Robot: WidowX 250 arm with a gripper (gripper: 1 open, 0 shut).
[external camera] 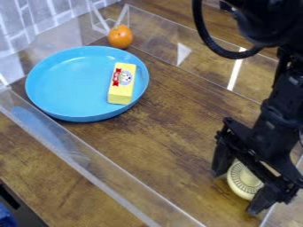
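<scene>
My black gripper (242,176) is low at the right, its fingers part open around a pale, round, ribbed object (244,180) on the wooden surface; I cannot tell whether they grip it. A blue plate (66,93) at the upper left holds a yellow block (122,83) with a red and white label. An orange ball (120,37) sits behind the plate.
Clear plastic walls border the wooden surface (130,151) along the left and back. The middle of the surface is free. A dark blue object (10,217) shows at the lower left corner, outside the wall.
</scene>
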